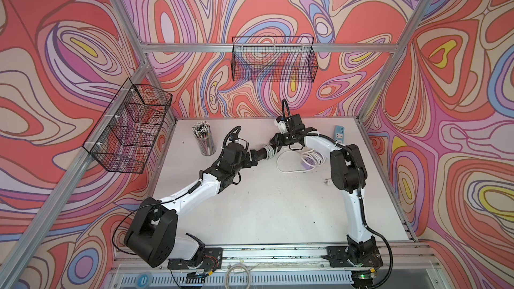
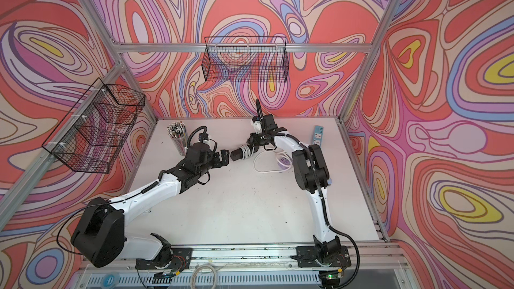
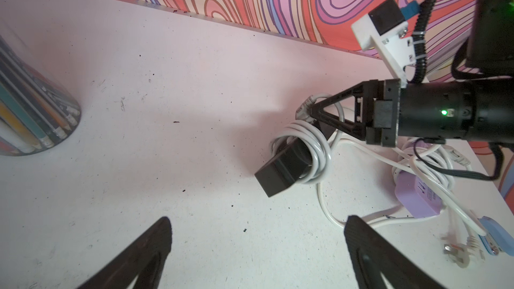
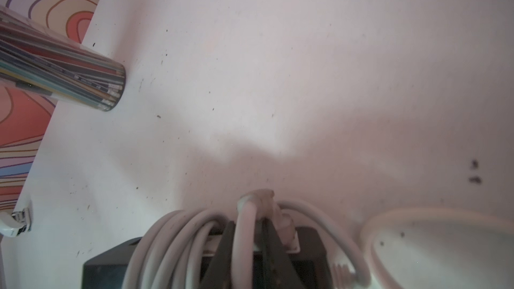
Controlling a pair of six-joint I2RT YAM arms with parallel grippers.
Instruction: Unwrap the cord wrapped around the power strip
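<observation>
The black power strip [image 3: 286, 168], with several turns of white cord [image 3: 316, 149] around it, lies aslant near the back of the table. My right gripper reaches in from the right, shut on the white cord at the strip's far end, where a greyish plug-like piece [image 4: 262, 203] shows. In the right wrist view one strand of cord [image 4: 244, 235] runs between the dark fingers. Whether the strip is lifted I cannot tell. Left of the strip's near end, my left gripper [image 1: 253, 159] stands open and empty, its fingers [image 3: 152, 243] wide apart.
On the right sits a purple block [image 3: 417, 195] tangled in white cord, with a loose loop [image 1: 278, 166] toward the strip. A blue object [image 1: 339, 133] lies at the back right. A pencil cup [image 1: 205, 141] stands at the left. The front table is clear.
</observation>
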